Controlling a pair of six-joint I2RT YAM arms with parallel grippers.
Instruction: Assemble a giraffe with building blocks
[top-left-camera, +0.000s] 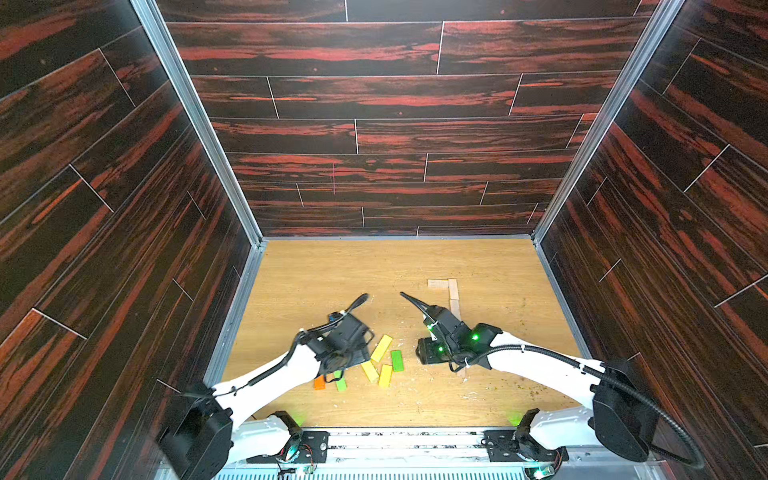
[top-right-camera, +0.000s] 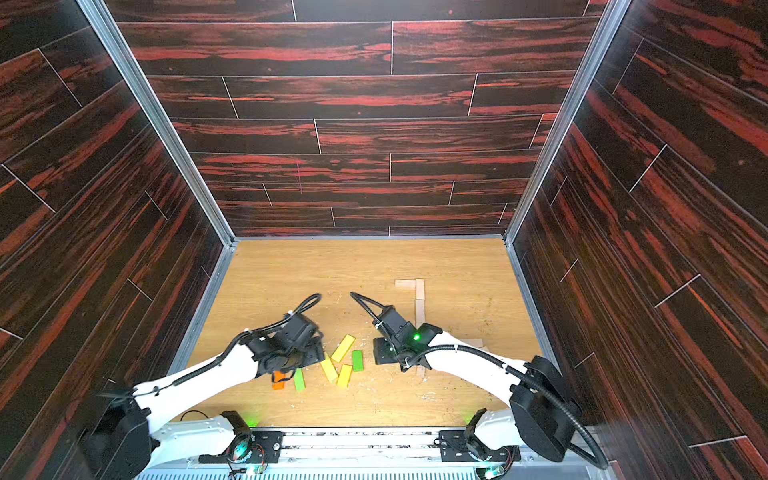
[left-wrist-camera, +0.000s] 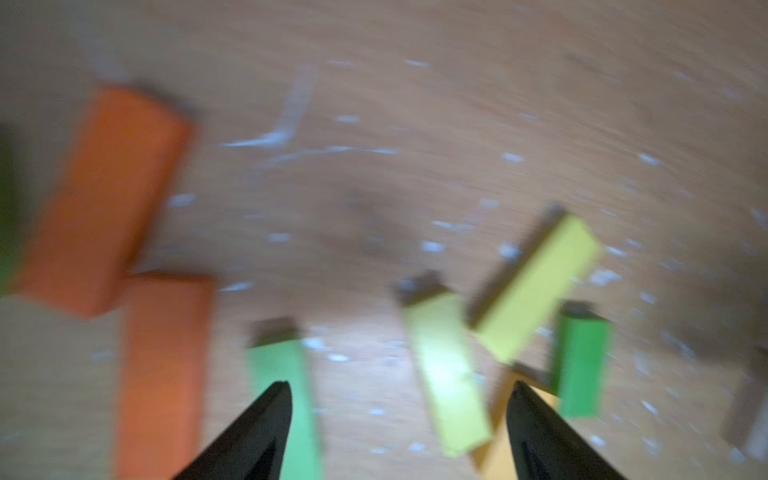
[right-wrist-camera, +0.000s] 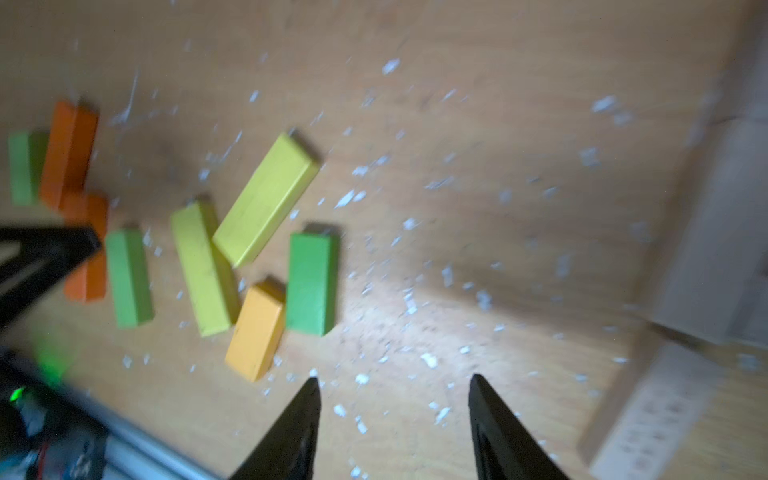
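Both grippers hang over the table with nothing held. In the left wrist view my left gripper is open, its fingers apart above a green block (left-wrist-camera: 286, 400), a yellow block (left-wrist-camera: 446, 372) and an orange-yellow block (left-wrist-camera: 512, 436). Another yellow block (left-wrist-camera: 536, 288) and a second green block (left-wrist-camera: 580, 360) lie to the right; two orange blocks (left-wrist-camera: 104, 200) lie to the left. My right gripper is open over bare table in the right wrist view, right of the green block (right-wrist-camera: 312, 281). Pale wooden blocks (right-wrist-camera: 708, 248) are at that view's right edge.
Pale blocks (top-right-camera: 420, 289) form a joined, bent row at the middle-right of the table, partly behind the right arm. The table's back half (top-left-camera: 344, 264) is mostly clear. White flecks (right-wrist-camera: 484, 300) are scattered over the wood. Dark walls enclose the table.
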